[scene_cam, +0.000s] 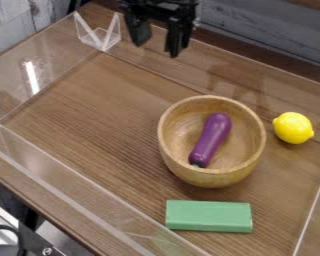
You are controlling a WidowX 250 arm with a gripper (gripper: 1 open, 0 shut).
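My gripper (157, 30) is at the top centre of the view, dark and blurred, open, over the back of the wooden table. A purple eggplant (210, 140) lies in a tan bowl (176, 162) at the centre right. A yellow lemon (292, 128) sits to the right of the bowl. A green block (208, 215) lies at the front, below the bowl.
The left and middle of the table (83, 140) are mostly clear. A clear plastic object (99, 32) stands at the back left, beside the gripper. A dark cable shows at the bottom left edge.
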